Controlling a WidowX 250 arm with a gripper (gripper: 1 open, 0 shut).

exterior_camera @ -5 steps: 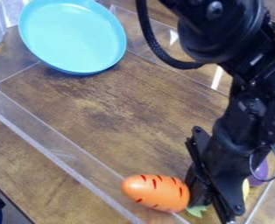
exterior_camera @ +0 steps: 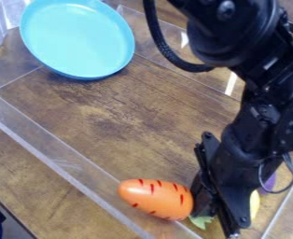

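An orange toy carrot point(exterior_camera: 154, 197) with red stripes lies near the bottom centre, its green leaves at the right end, partly behind my gripper point(exterior_camera: 216, 205). The black gripper is low at the carrot's leafy end; its fingers are dark and overlapping, and whether anything is between them is hard to see. A light blue plate point(exterior_camera: 75, 32) lies at the top left.
Yellow and purple objects are mostly hidden behind the arm at the lower right. Clear plastic strips edge the wooden surface point(exterior_camera: 112, 121), which is bare in the middle.
The gripper has shifted slightly left and up at the carrot's end, and the carrot has moved a little to the left.
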